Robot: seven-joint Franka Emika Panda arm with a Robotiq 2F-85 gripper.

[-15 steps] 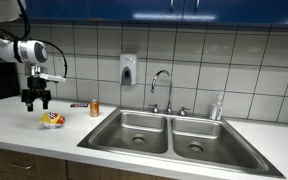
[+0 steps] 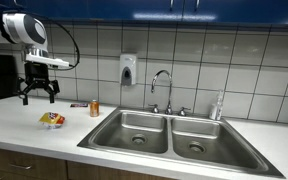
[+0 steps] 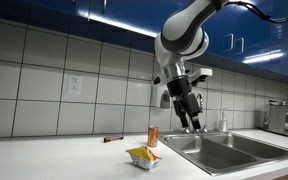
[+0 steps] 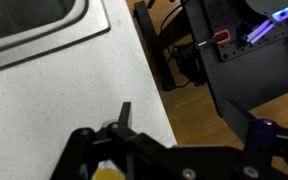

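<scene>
My gripper [image 2: 38,99] hangs above the left part of the counter, empty, with its two fingers spread apart. In the wrist view a wide gap lies between the dark fingers, and only the counter edge and floor show through it. A yellow and red packet [image 2: 52,119] lies on the counter below the gripper and apart from it. From the other side, the same packet [image 3: 143,157] rests close to the counter's front. Only a yellow sliver of the packet [image 4: 109,173] shows at the wrist view's bottom edge.
An orange can [image 2: 94,109] stands near the back wall, left of the double sink [image 2: 174,137]. A small dark and red item [image 3: 113,138] lies by the wall. Below the counter are closed drawers. Counter around the packet is clear.
Over the last second my gripper has risen a little and shifted slightly right in exterior view 1. The packet, can and sink have stayed put.
</scene>
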